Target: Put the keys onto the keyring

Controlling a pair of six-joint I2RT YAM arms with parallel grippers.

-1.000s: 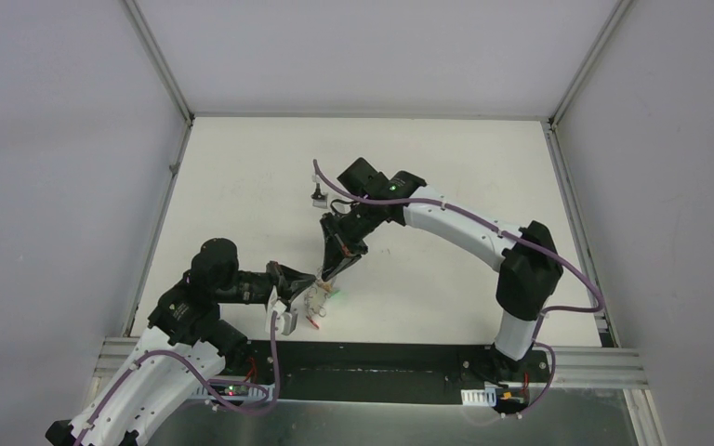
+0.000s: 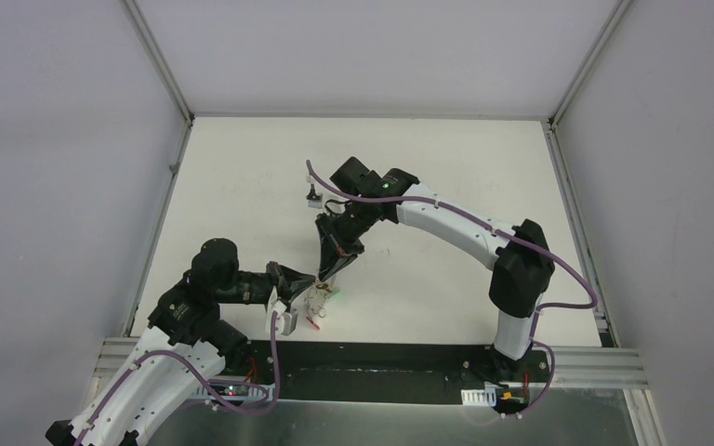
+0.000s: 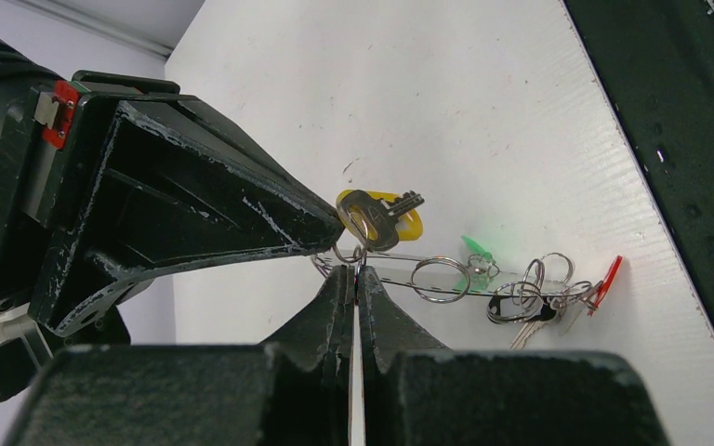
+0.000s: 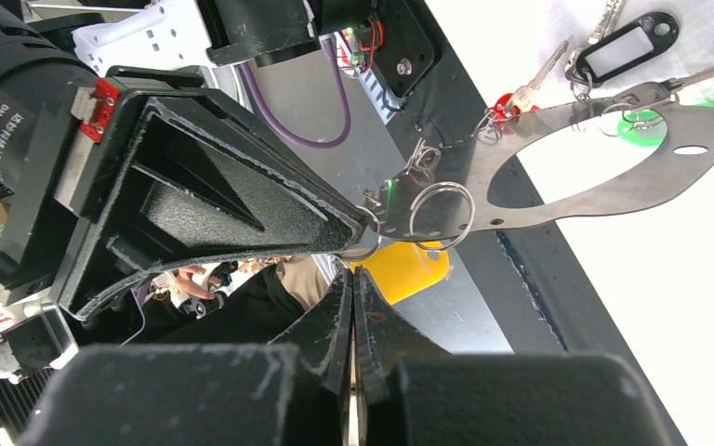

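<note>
In the left wrist view my left gripper is shut at the end of a thin metal plate, the keyring, which the right wrist view shows face on as a long steel plate (image 4: 683,184) with a large cutout. My right gripper is shut close to the left fingertips. At its tip hangs a small wire ring with a dark-headed key (image 3: 383,217) and a yellow tag (image 4: 411,269). This ring overlaps the plate's end; whether it is threaded through a hole I cannot tell. A larger loose ring (image 4: 466,216) passes around the plate's edge.
Farther along the plate are several rings, keys, a black tag (image 4: 628,48), a red piece (image 3: 606,284) and a green piece (image 3: 476,247). The white table (image 2: 428,288) is otherwise clear. Its dark front edge (image 2: 381,358) lies close by.
My right gripper has shifted slightly left over the last second, staying by the left fingertips. The left arm has not visibly moved.
</note>
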